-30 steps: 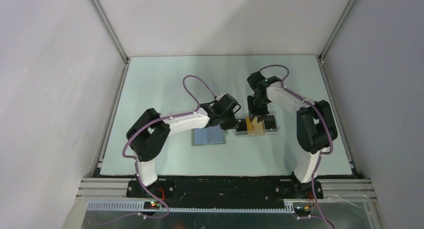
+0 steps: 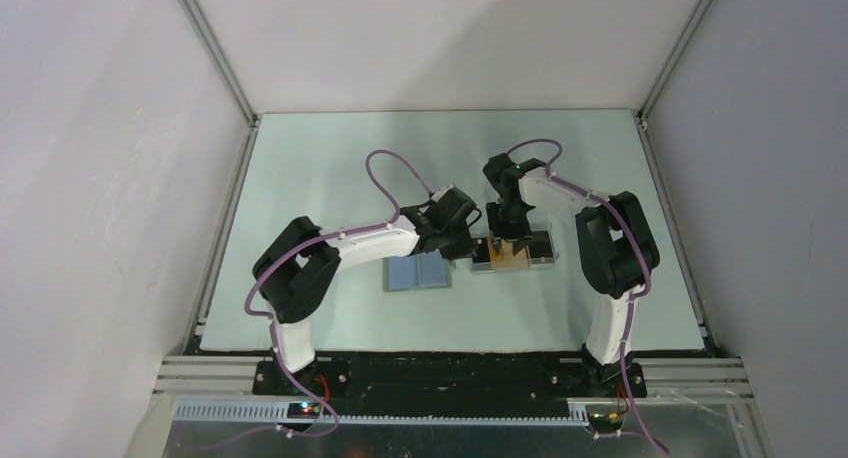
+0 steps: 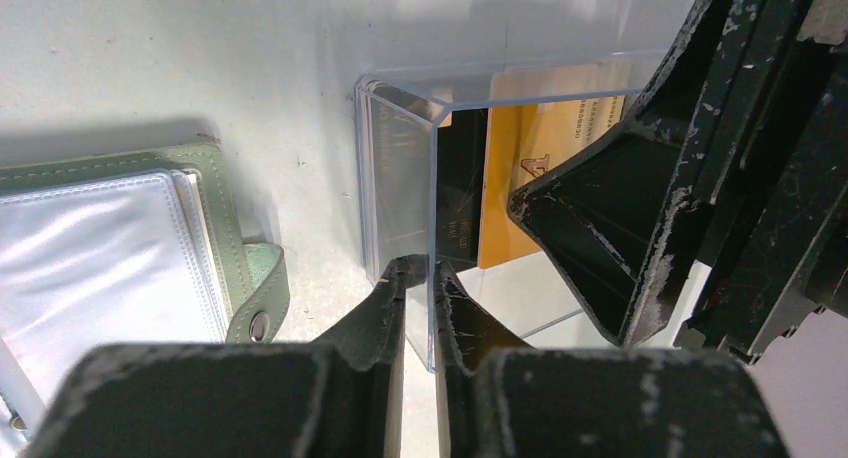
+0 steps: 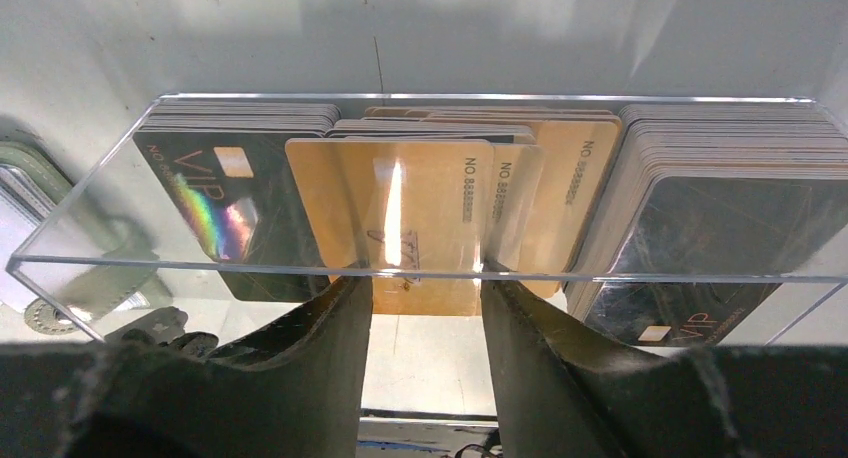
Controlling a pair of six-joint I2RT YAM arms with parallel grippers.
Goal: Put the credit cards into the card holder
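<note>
A clear box (image 4: 700,277) holds black and gold cards in upright stacks; the gold cards (image 4: 420,198) stand in the middle, between black cards (image 4: 240,168) and more black cards (image 4: 720,228). In the left wrist view, my left gripper is shut on the box's clear side wall. My right gripper stands part open over the box, its fingertips spread at the lower part of the front gold card, with no grip on it showing. The card holder (image 3: 110,248), green-edged with clear sleeves, lies open on the table left of the box.
A strap with a snap (image 3: 260,324) sticks out from the holder toward the box. Both arms crowd close together above the box. Bare table (image 2: 310,168) lies behind and to the left.
My right arm has shifted a little to the left over the box. The left arm, the box and the card holder look unmoved.
</note>
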